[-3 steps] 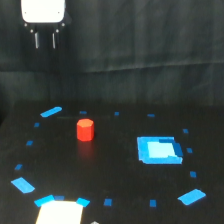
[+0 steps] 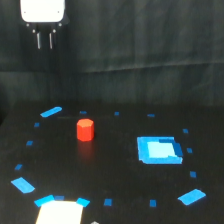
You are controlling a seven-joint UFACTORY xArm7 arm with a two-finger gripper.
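Note:
High in the upper left of the camera view hangs my white gripper (image 2: 45, 46), its two thin dark fingers pointing down with a gap between them. Nothing shows in that gap. Well below and to the right of it, a small red block (image 2: 85, 130) stands upright on the black table (image 2: 110, 175). To the right lies a white square patch (image 2: 161, 150) framed by blue tape (image 2: 143, 151). The red block is clear of this frame.
Blue tape strips (image 2: 191, 197) and small blue squares mark the table around the block and frame. At the lower left edge sits a bright pale object (image 2: 60, 213), partly cut off. Between block and frame the surface is clear. A dark curtain (image 2: 140, 60) hangs behind.
My gripper's fingers stand slightly closer together than before. The hand stays in about the same place; the red block and the taped frame have not moved.

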